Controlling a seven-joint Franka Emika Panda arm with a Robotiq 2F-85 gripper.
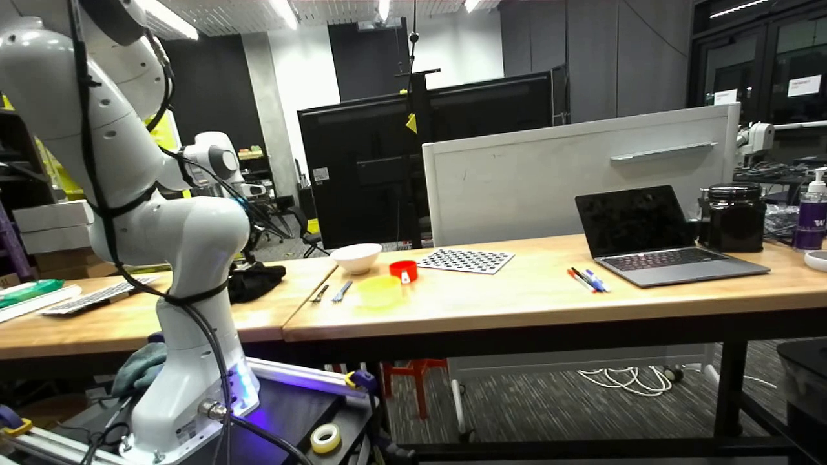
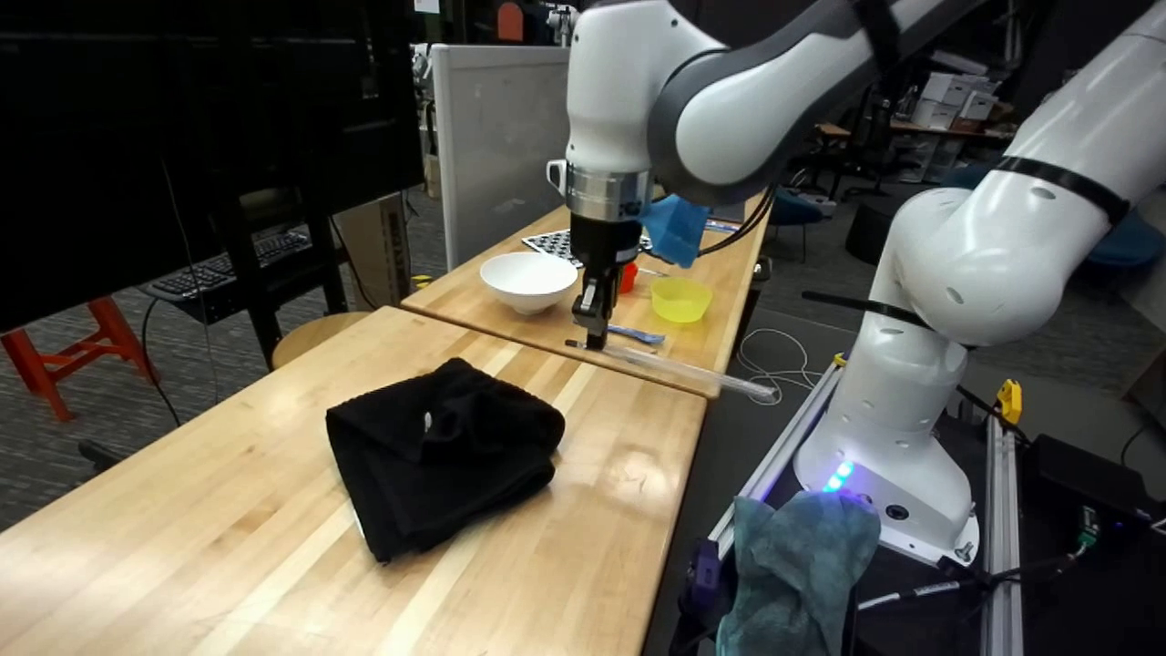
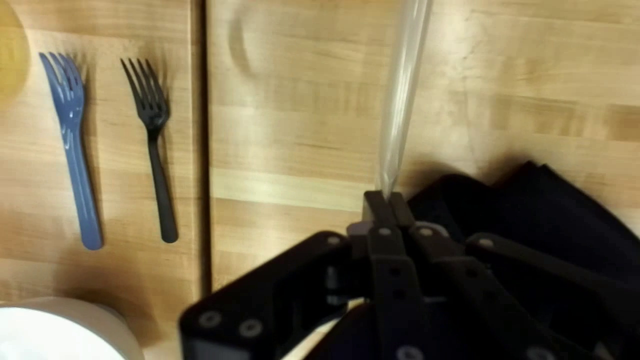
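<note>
My gripper is shut in the wrist view, with one end of a thin clear tube (image 3: 403, 96) at its fingertips. From there the tube stretches away over the wooden table, and in exterior view 2 the clear tube (image 2: 700, 372) slants from the gripper (image 2: 596, 339) past the table's edge line. It seems held above the surface. Beside it, left of the table seam, lie a blue fork (image 3: 75, 144) and a black fork (image 3: 157, 156). In exterior view 1 the fingertips are hard to make out.
A black cloth (image 2: 443, 459) lies on the near table, partly under the gripper in the wrist view. Across the seam stand a white bowl (image 2: 529, 281), a yellow bowl (image 2: 680, 300) and a red cup (image 1: 403, 270). The laptop (image 1: 672, 248) is far off. Bare wood surrounds the cloth.
</note>
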